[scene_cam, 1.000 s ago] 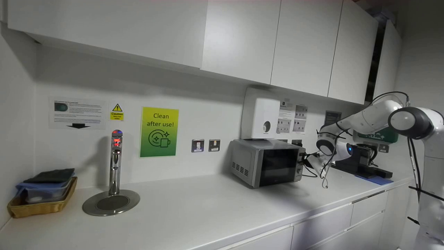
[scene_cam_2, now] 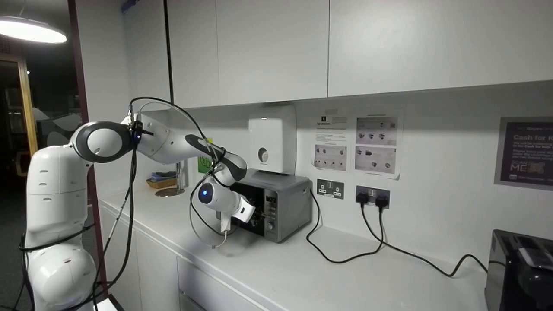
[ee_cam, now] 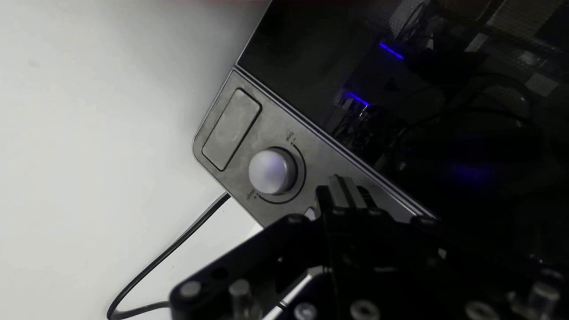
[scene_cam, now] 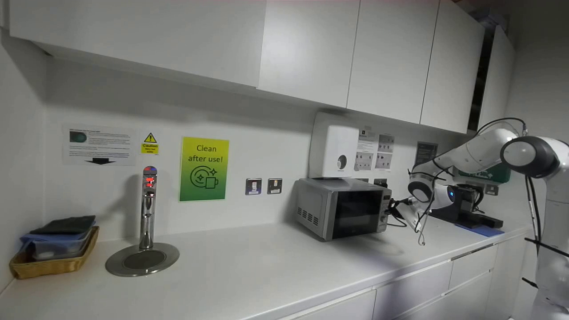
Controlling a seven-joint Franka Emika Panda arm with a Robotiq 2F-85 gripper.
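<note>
The grey microwave (scene_cam: pixel 317 210) stands on the counter with its dark door (scene_cam: pixel 356 212) closed. Close up in the wrist view are the round knob (ee_cam: pixel 270 171) of its control panel and a blank rectangular button (ee_cam: pixel 232 130). My gripper is shut, and nothing shows between its fingers. Its tips lie over the panel, beside the knob and near the door's edge; whether they touch the panel I cannot tell. The exterior view from the far side has the arm's wrist (scene_cam_2: pixel 223 199) in front of the microwave, hiding much of its door.
A dispenser (scene_cam: pixel 334 146) hangs just above the microwave. Black cables (scene_cam_2: pixel 324 254) run over the counter to the wall sockets. At far left are a tap (scene_cam: pixel 147 213) and a wicker basket (scene_cam: pixel 56 265). Bare counter (scene_cam: pixel 256 266) stretches between tap and microwave.
The arm's wrist has shifted slightly to the right and a little lower in the first exterior view, drawing back from the microwave's front. The microwave has stayed in place with its door closed.
</note>
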